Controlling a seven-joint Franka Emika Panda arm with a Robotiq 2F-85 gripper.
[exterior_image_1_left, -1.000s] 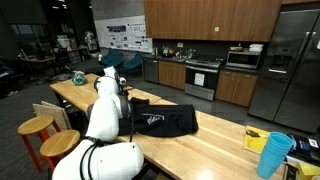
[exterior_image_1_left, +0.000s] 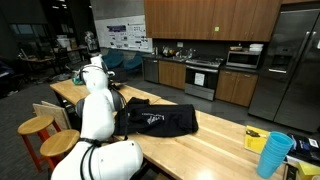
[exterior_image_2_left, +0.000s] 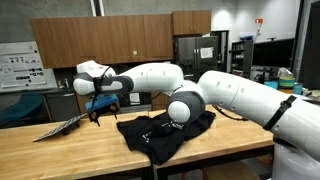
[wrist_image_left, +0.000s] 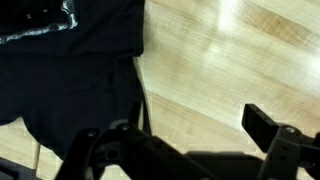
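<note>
A black cloth (exterior_image_1_left: 168, 120) lies spread and wrinkled on the wooden table, partly behind my arm. In exterior view 2 the cloth (exterior_image_2_left: 150, 138) shows beneath and beside the arm. My gripper (exterior_image_2_left: 98, 112) hangs above the bare wood beyond the cloth, pointing down. From the wrist, the cloth (wrist_image_left: 85, 80) fills the left side, with one edge running down near the left finger. My gripper is open, its fingers wide apart, with pale wood and some cloth in view past them and nothing held.
A blue cup (exterior_image_1_left: 273, 155) and yellow items (exterior_image_1_left: 256, 138) stand at the table's right end. A dark flat object (exterior_image_2_left: 62, 130) lies at the left in exterior view 2. Stools (exterior_image_1_left: 40, 124) stand beside the table. Bare wood lies right of the cloth.
In exterior view 1, the upper arm and gripper have swung left over the last second, toward the far left end of the table. The cloth looks unchanged.
</note>
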